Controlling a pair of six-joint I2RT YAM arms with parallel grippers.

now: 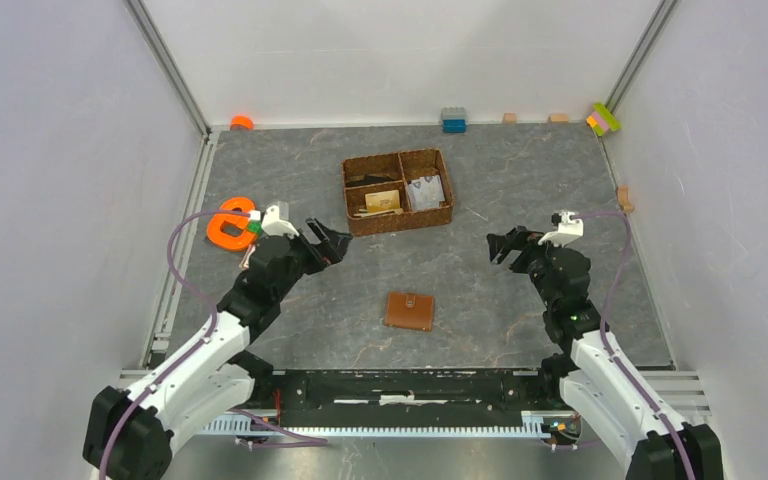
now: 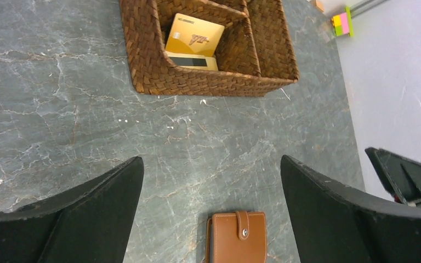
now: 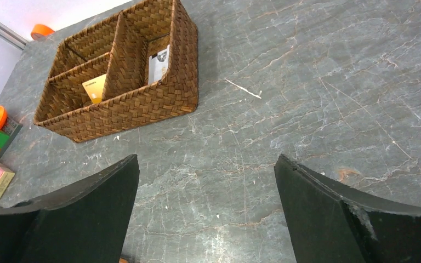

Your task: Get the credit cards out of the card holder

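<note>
A brown leather card holder lies flat on the grey table near the front, its snap strap across the top edge. In the left wrist view the holder is cut off by the lower border, strap fastened. Gold cards rest inside a compartment of the wicker basket. My left gripper is open above the table, behind and left of the holder, with nothing between its fingers. To the holder's right and farther back, my right gripper hangs open and empty. Whatever is inside the holder is hidden.
The wicker basket stands at the back centre; white papers lie in its right compartment. An orange toy sits at the left, behind my left arm. Blocks line the back edge. Around the holder the table is clear.
</note>
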